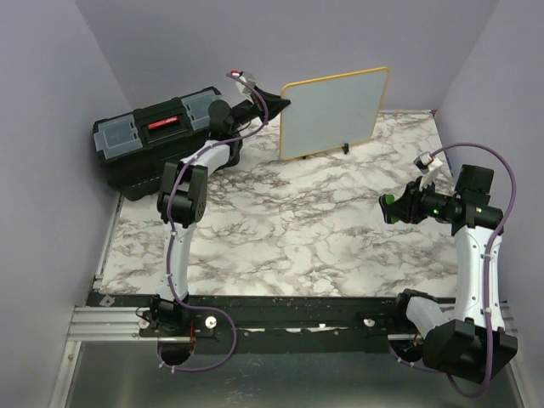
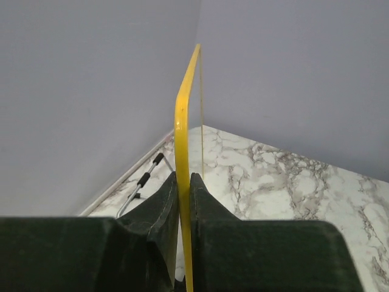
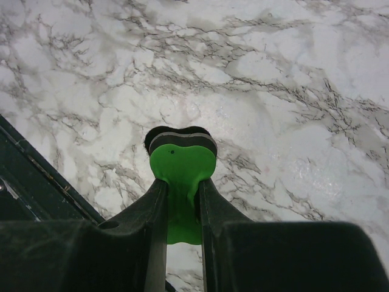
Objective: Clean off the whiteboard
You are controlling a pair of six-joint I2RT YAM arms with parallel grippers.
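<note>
The whiteboard (image 1: 333, 109) stands upright near the back of the table, its yellow frame tilted, with no marks showing on its white face. My left gripper (image 1: 283, 101) is closed around the board's left edge; in the left wrist view the yellow edge (image 2: 184, 146) passes between the fingers. A green and black eraser (image 3: 183, 167) is pinched between the fingers of my right gripper. That gripper holds it above the marble table on the right, well apart from the board.
A black toolbox (image 1: 157, 140) with clear-lidded compartments sits at the back left, beside the left arm. Black-tipped stand legs (image 2: 143, 180) show behind the board's edge. The marble table (image 1: 280, 238) is clear in the middle and front.
</note>
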